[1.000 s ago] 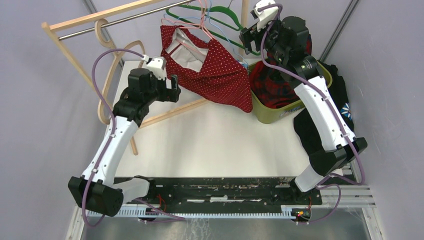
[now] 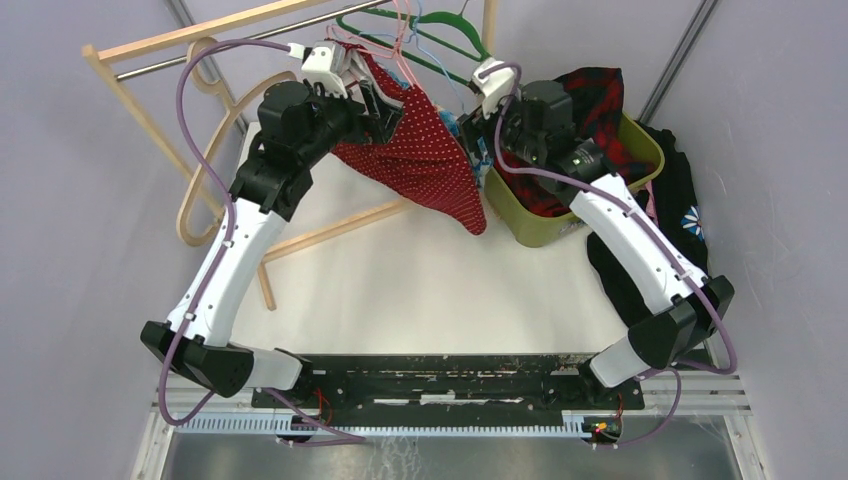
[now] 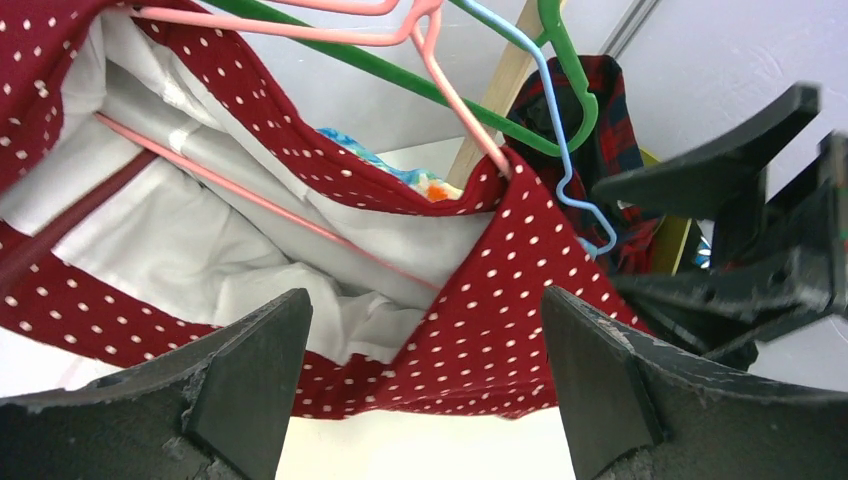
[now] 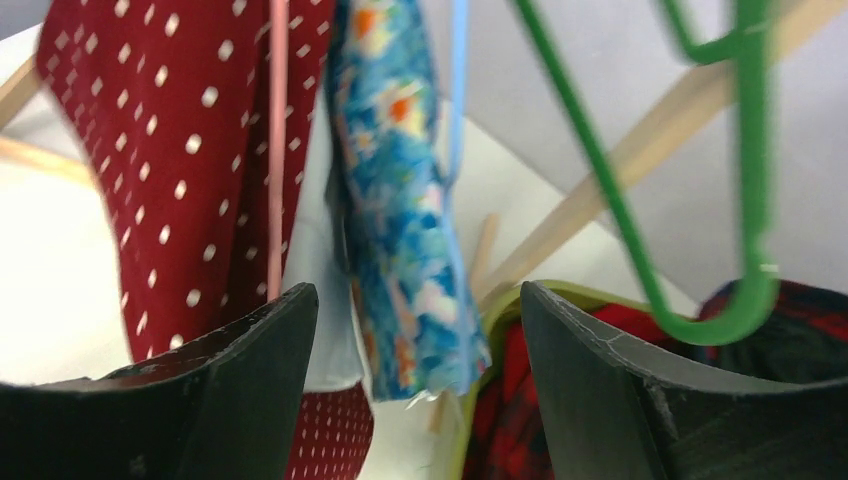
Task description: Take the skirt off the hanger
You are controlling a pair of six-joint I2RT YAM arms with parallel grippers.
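Observation:
The red polka-dot skirt [image 2: 425, 150] hangs on a pink hanger [image 3: 430, 20], its white lining [image 3: 230, 220] showing inside. In the left wrist view the hanger's arm runs down into the waistband at the right, while its bar crosses inside the skirt. My left gripper stands open in front of the skirt's opening, with no cloth pinched. Over at the skirt's right edge is my right gripper, its fingers apart. A blue patterned garment [image 4: 400, 220] and the skirt's edge show ahead of its fingers; whether cloth lies between them is unclear.
A green hanger [image 4: 745, 200] and a blue hanger [image 3: 555, 120] crowd the rail beside the skirt. An olive bin [image 2: 525, 222] with dark red plaid cloth stands at right. Wooden hangers [image 2: 190, 200] hang at left. The white table's front half is clear.
My left gripper rose and moved right to the skirt's opening. The right gripper came down and left from above the bin to the skirt's right side. The skirt has swung slightly left.

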